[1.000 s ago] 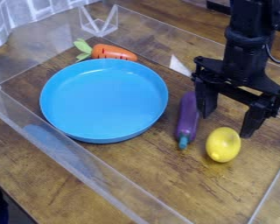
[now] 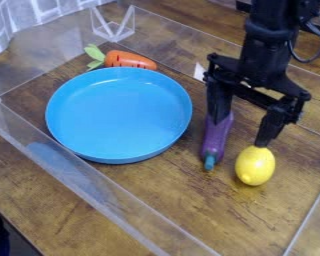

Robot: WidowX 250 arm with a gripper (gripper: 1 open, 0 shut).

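Observation:
A black gripper [image 2: 244, 115] hangs over the right half of the table, its two fingers spread apart above a purple elongated object with a teal tip [image 2: 215, 146] and a yellow oval object [image 2: 255, 167]. The purple object lies beside a blue plate [image 2: 117, 114], partly hidden under the left finger. The yellow object lies just below the right finger. Nothing shows held between the fingers.
An orange carrot toy [image 2: 128, 61] with green leaves lies behind the plate. Clear plastic walls edge the wooden table [image 2: 136, 205] at left and lower left. The front middle of the table is bare.
The gripper has shifted slightly to the left, toward the plate and over the purple object. The objects on the table look unmoved.

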